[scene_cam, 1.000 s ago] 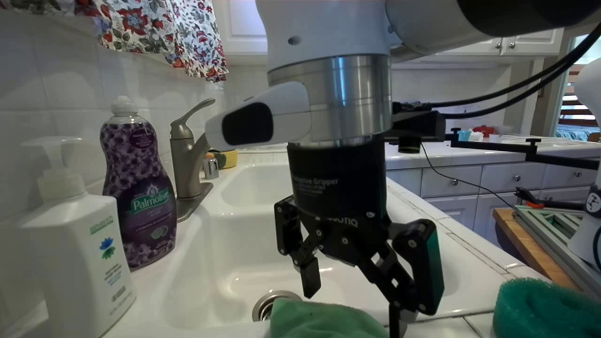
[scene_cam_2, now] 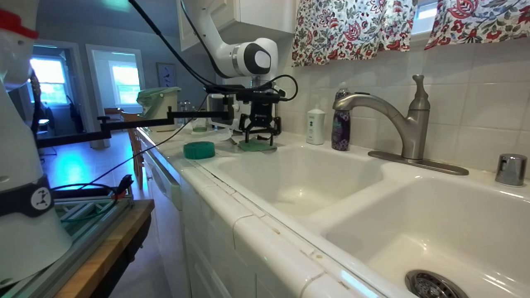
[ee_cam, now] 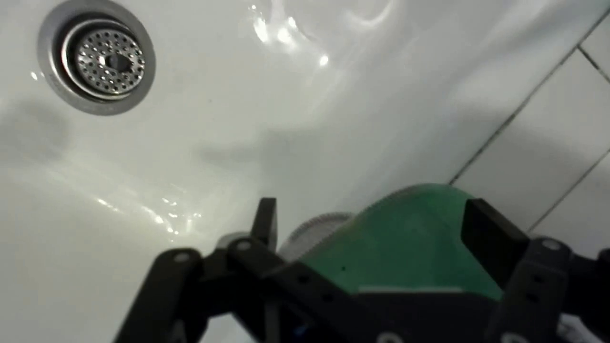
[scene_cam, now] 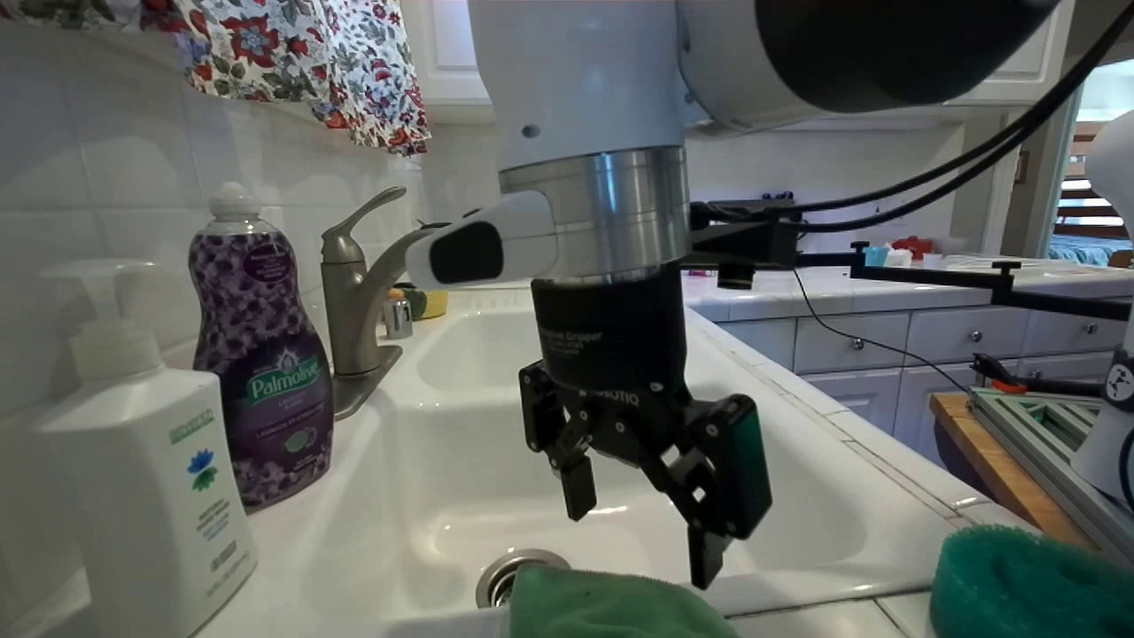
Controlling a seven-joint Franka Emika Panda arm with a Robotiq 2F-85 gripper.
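A green cloth (scene_cam: pixel 611 606) lies over the sink's near rim in exterior view 1. The same cloth (scene_cam_2: pixel 256 145) lies at the sink's far end in exterior view 2. My gripper (scene_cam: pixel 640 542) hangs fingers down over the basin, its fingers spread and nothing between them. From the wrist, the cloth (ee_cam: pixel 403 240) shows below and between the fingers of my open gripper, and a greyish edge peeks out at its left. I cannot tell the exact height of the fingertips above it.
A green sponge-like roll (scene_cam: pixel 1031 585) sits on the counter tiles to the right. A white soap pump (scene_cam: pixel 159 489) and a purple Palmolive bottle (scene_cam: pixel 266 361) stand by the wall, near the faucet (scene_cam: pixel 356 308). Free room lies in the white basin around the drain (ee_cam: pixel 108 60).
My gripper has moved away from exterior view 1's camera, further over the basin, appearing smaller and higher. Its fingers stay spread. The cloth has not visibly moved.
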